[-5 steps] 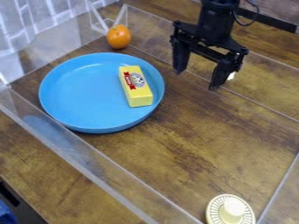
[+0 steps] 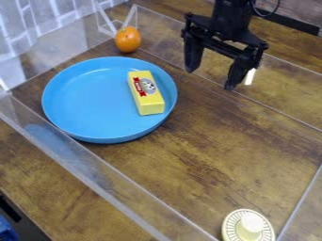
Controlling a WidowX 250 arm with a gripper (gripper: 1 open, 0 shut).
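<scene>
A blue round plate (image 2: 82, 108) on the left of the wooden table holds a yellow box (image 2: 146, 92) with a red label. An orange fruit (image 2: 127, 40) sits behind the plate. My black gripper (image 2: 212, 64) hangs at the top centre, right of the fruit and above and right of the plate; whether its fingers are open or shut is unclear. A small white object (image 2: 249, 75) is partly hidden behind it.
A round cream-coloured item (image 2: 248, 226) lies at the bottom right. Clear walls border the table on the left and right. The middle and right of the wooden surface (image 2: 214, 151) are otherwise bare.
My gripper has shifted and turned slightly. The objects on the table have not moved.
</scene>
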